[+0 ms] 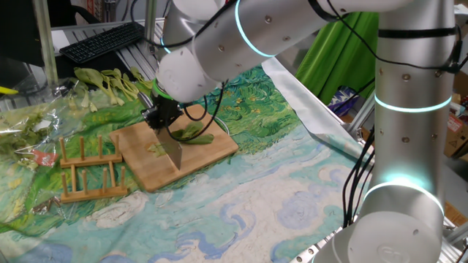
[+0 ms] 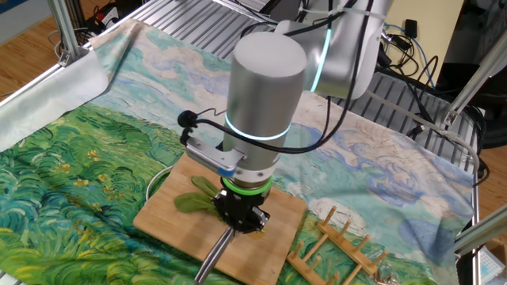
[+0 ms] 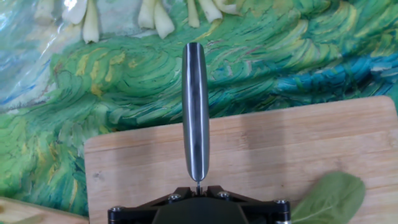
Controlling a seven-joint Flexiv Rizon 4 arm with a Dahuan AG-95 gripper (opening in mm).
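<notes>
My gripper [image 1: 162, 115] is shut on a cleaver, between its blade and its steel handle [image 3: 196, 112]. The handle sticks out on the far side of the fingers, also plain in exterior view 2 as a metal bar [image 2: 215, 257]. In exterior view 1 the broad blade [image 1: 171, 150] points down over the wooden cutting board [image 1: 150, 175]; whether its edge touches the wood I cannot tell. A green leafy vegetable [image 2: 194, 202] lies on the board beside the blade, its leaf [image 3: 333, 196] showing at lower right in the wrist view. Small cut pieces [image 1: 156, 149] lie across the blade from it.
A wooden peg rack [image 1: 91, 193] stands close to the board. More leafy stalks [image 1: 106, 82] lie beyond the board, and clear plastic with greens [image 1: 29, 131] covers the far left. The patterned cloth [image 1: 270, 190] in front is free.
</notes>
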